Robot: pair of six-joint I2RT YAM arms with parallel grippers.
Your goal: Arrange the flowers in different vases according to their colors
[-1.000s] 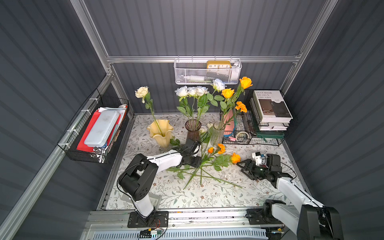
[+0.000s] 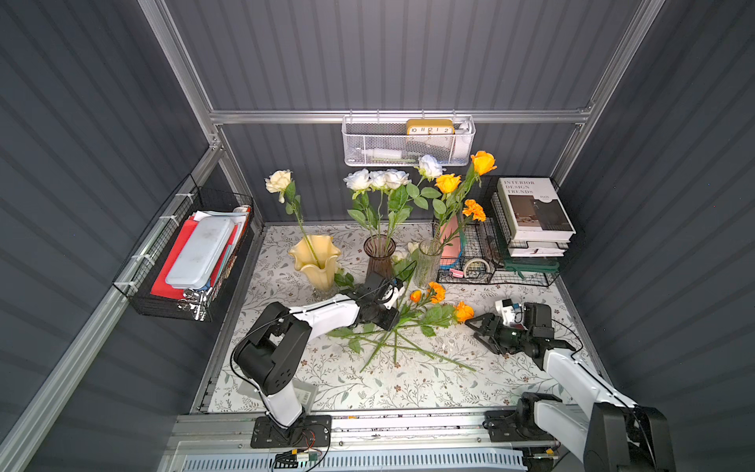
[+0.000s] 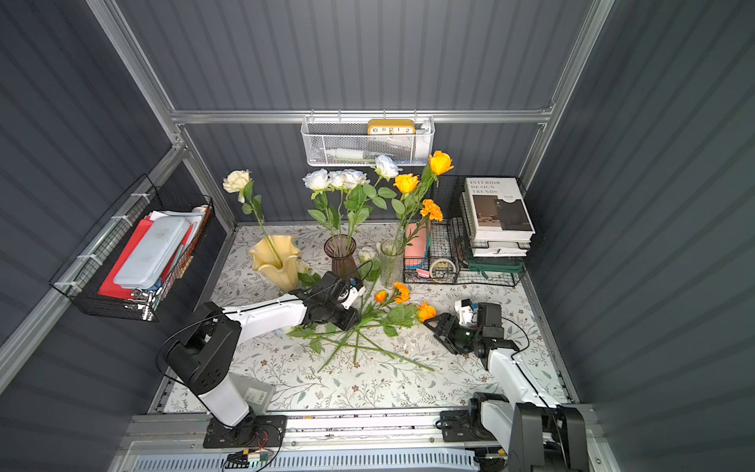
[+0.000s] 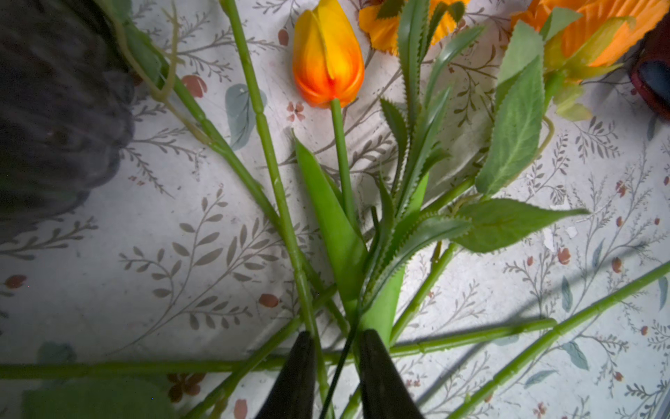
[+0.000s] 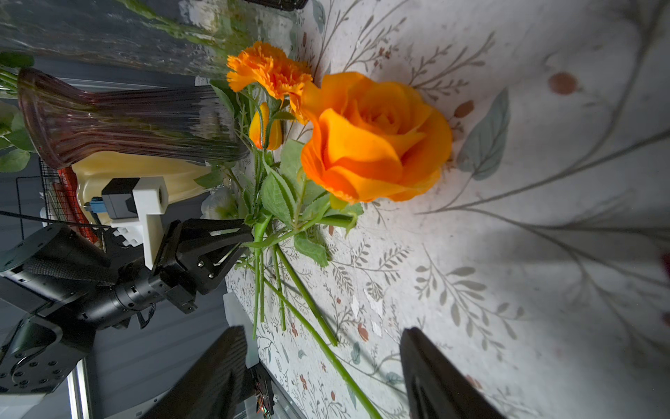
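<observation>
My left gripper is over the crossed green stems point(image 4: 286, 237), its fingers point(image 4: 293, 380) part open with stems showing in the gap; whether they touch is unclear. Loose on the table lie an orange tulip point(image 4: 328, 59), an orange carnation point(image 5: 265, 70) and an orange rose point(image 5: 377, 136). Open and empty, my right gripper stays right of the rose. At the back, the yellow vase point(image 2: 316, 275) holds a cream rose point(image 2: 277, 181), the brown vase point(image 2: 379, 247) white roses point(image 2: 377, 180), and the clear vase point(image 2: 428, 263) orange-yellow flowers point(image 2: 448, 184) and apparently one white rose point(image 2: 429, 166).
A black wire rack with books point(image 2: 534, 208) stands at the back right, a tape roll point(image 2: 476, 269) near it. A wire basket point(image 2: 192, 259) hangs on the left, a white mesh basket point(image 2: 358, 149) on the back wall. The front of the table is mostly clear.
My left gripper has shifted slightly to the right. The right arm and the vases stay as they were.
</observation>
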